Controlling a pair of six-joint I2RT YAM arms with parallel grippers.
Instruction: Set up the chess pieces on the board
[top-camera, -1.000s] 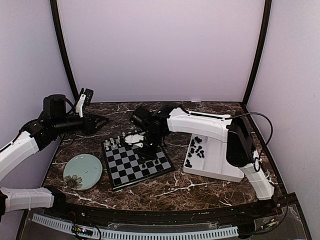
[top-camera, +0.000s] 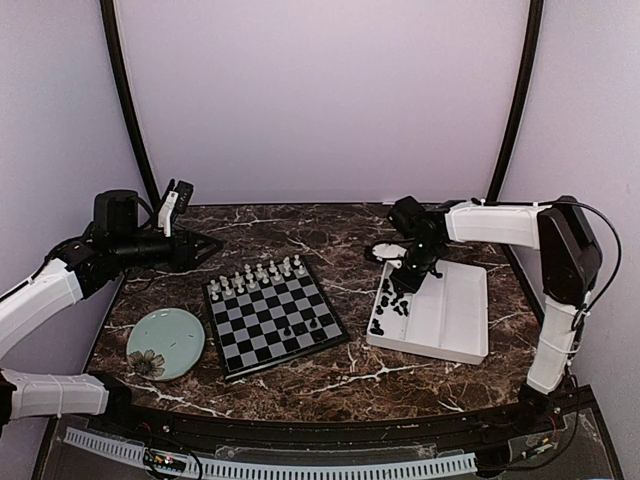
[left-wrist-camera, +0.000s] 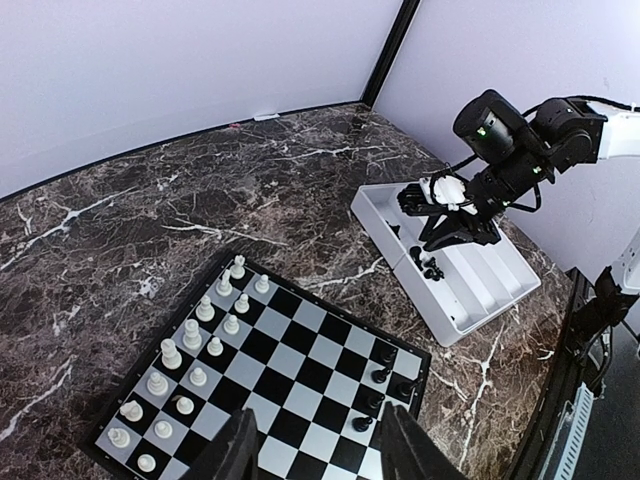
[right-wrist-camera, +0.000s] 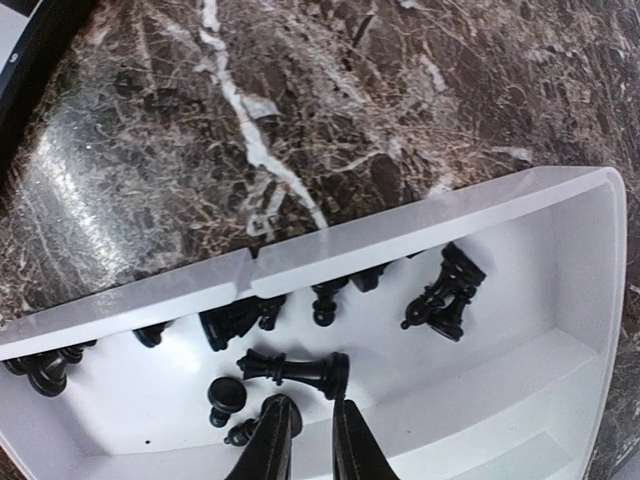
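Note:
The chessboard (top-camera: 268, 320) lies mid-table, with white pieces (left-wrist-camera: 171, 354) filling the rows along one side. Several black pieces (left-wrist-camera: 379, 376) stand near the opposite edge. More black pieces lie loose in the near compartment of the white tray (right-wrist-camera: 400, 228); among them a long black piece (right-wrist-camera: 297, 370) lies on its side just ahead of my right gripper. That gripper is partly open over the tray, and nothing shows between its fingers. My left gripper is open and empty, held off to the left of the board in the top view.
A pale green plate (top-camera: 166, 343) with a flower design sits left of the board. The tray's raised wall and inner divider (right-wrist-camera: 480, 383) border the black pieces. Bare marble table lies between board and tray.
My right arm has swung from above the board over to the tray on the right. The left arm is nearly still.

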